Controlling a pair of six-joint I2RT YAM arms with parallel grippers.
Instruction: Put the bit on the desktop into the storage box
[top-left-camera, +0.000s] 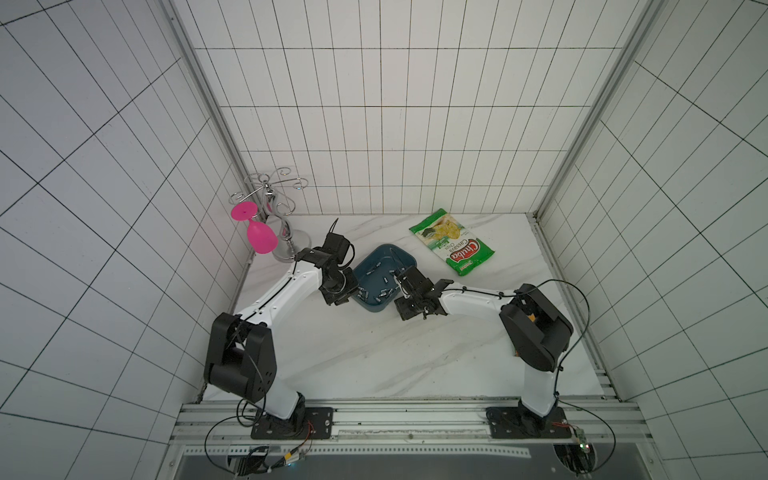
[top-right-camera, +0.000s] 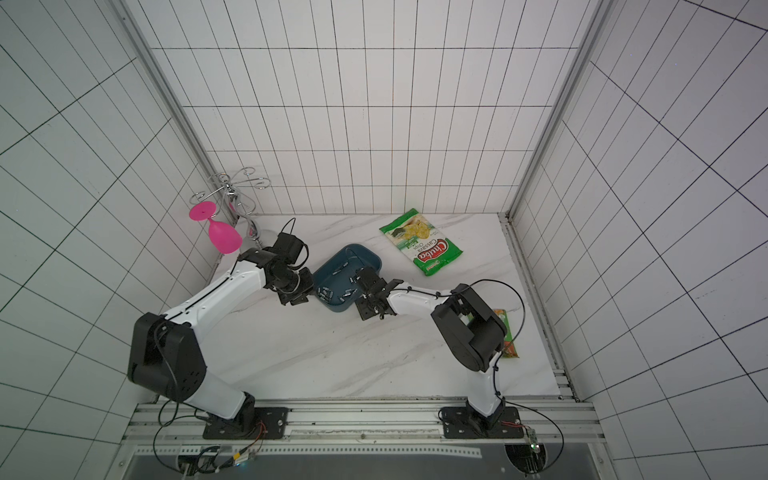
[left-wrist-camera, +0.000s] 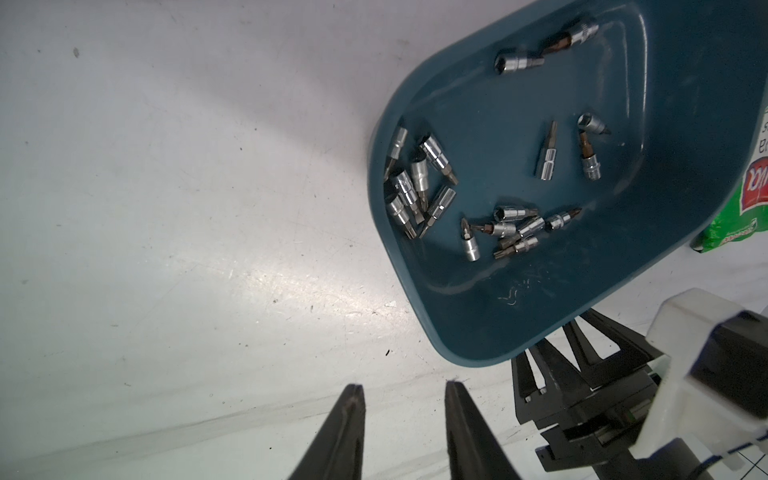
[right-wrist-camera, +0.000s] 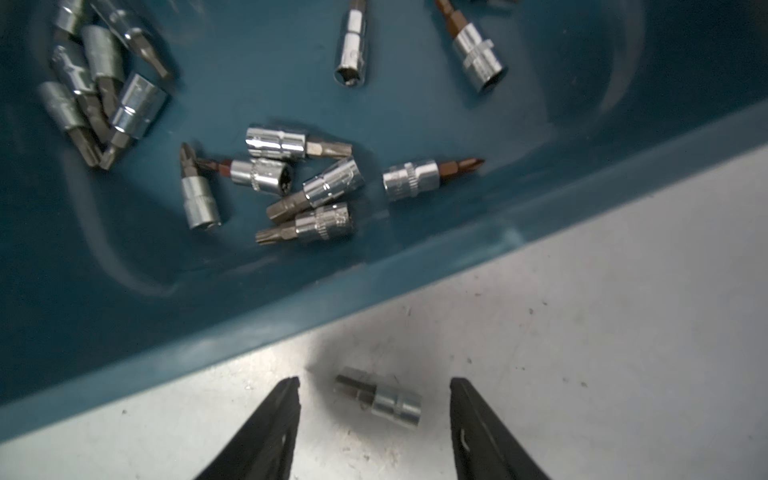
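One loose bit (right-wrist-camera: 380, 397), silver at its socket end and dark at its tip, lies on the white desktop just outside the near wall of the blue storage box (right-wrist-camera: 320, 300). Above that bit is my right gripper, open, its fingers to either side of the bit and apart from it. Several similar bits (left-wrist-camera: 516, 232) rest inside the box, some in a cluster by its left end. At the box's left side, my left gripper has its fingers apart with bare desktop between them.
A green chips bag (top-left-camera: 453, 242) lies behind the box on the right. On the left stands a metal rack (top-left-camera: 284, 228) with a pink cup (top-left-camera: 261, 236). Part of another packet (top-right-camera: 509, 332) shows behind the right arm. The front desktop is clear.
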